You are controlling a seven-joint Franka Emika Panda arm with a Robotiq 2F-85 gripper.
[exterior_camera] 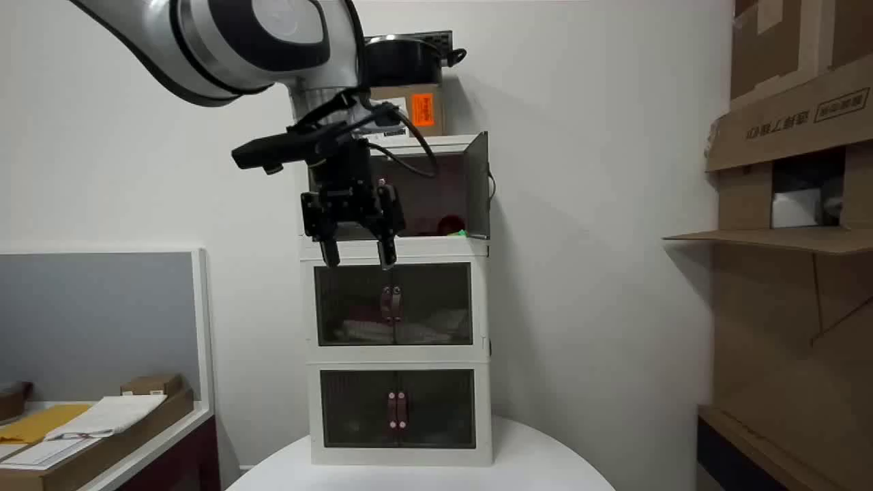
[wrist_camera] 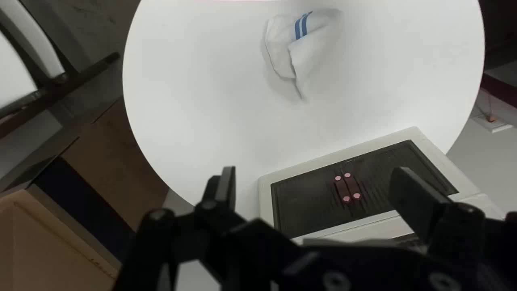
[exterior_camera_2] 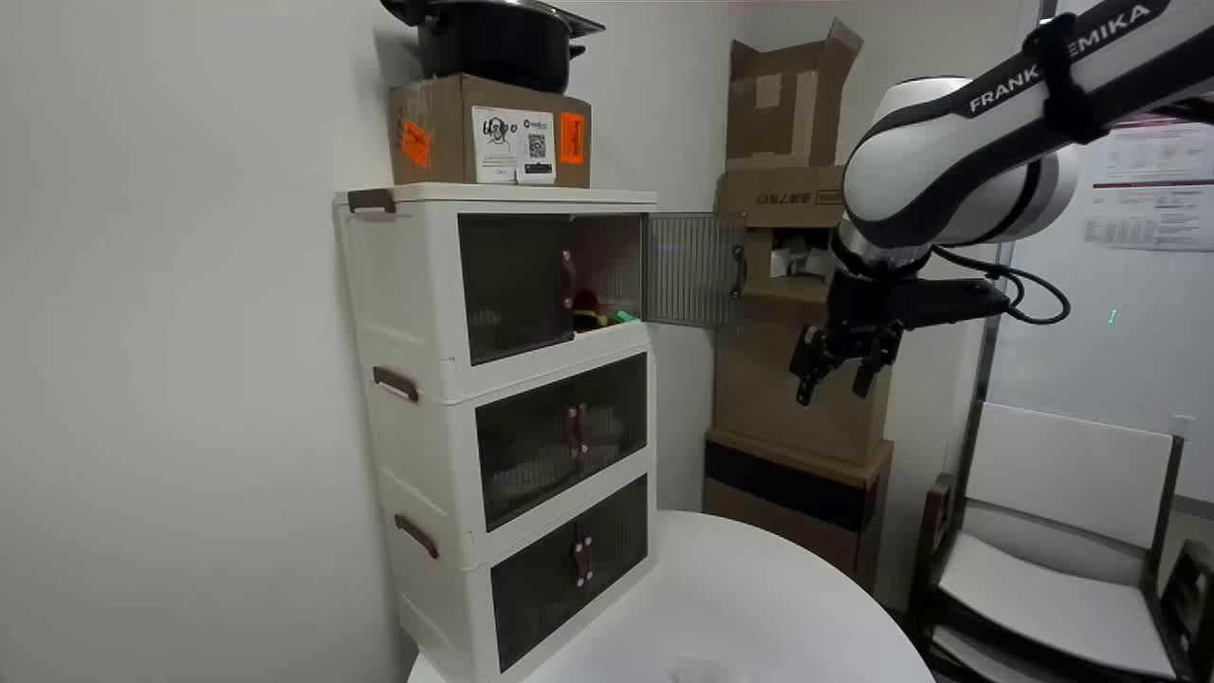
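Observation:
My gripper [exterior_camera: 358, 260] stands open in the air in front of the white cabinet [exterior_camera: 401, 354], with nothing between its fingers. Exterior view 2 shows the gripper [exterior_camera_2: 834, 393] to the right of the cabinet, well apart from it. The right door [exterior_camera_2: 691, 269] of the top compartment is swung open; red and green items [exterior_camera_2: 586, 311] sit inside near that opening. Both lower compartments have their doors shut. In the wrist view, a white cloth with blue stripes [wrist_camera: 315, 48] lies crumpled on the round white table [wrist_camera: 194, 87], beyond my spread fingers [wrist_camera: 226, 190].
On top of the cabinet rest a cardboard box [exterior_camera_2: 438, 131] and a black pot [exterior_camera_2: 501, 46]. Stacked cardboard boxes [exterior_camera_2: 785, 398] and a white chair [exterior_camera_2: 1064, 489] stand around the table. Much of the tabletop is bare.

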